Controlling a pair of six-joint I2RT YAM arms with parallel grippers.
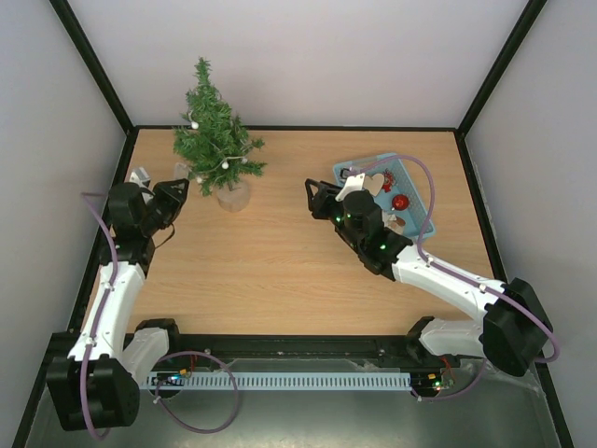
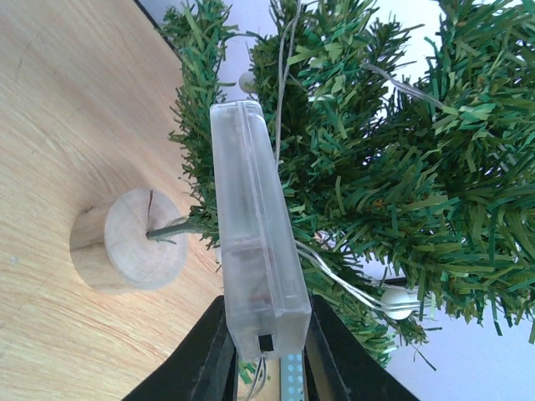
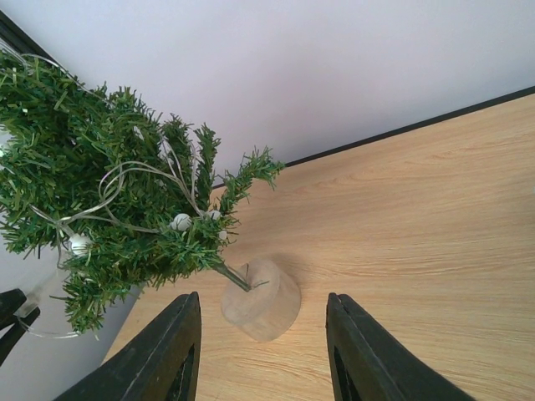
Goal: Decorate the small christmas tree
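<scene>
The small green Christmas tree [image 1: 213,140] stands at the back left on a round wooden base [image 2: 146,241]. A thin light string with small white balls [image 3: 180,222] winds round its branches. My left gripper is shut on a clear, whitish plastic box [image 2: 255,209], from which a wire hangs. That box is held up close to the tree's left side; whether it touches the branches I cannot tell. My right gripper hangs over the table right of the tree, its fingers [image 3: 185,338] apart and only air between them.
A light blue basket [image 1: 422,222] with a red ball [image 1: 400,202] and several other ornaments lies at the back right, partly behind my right arm. The table's middle and front [image 1: 252,289] are bare.
</scene>
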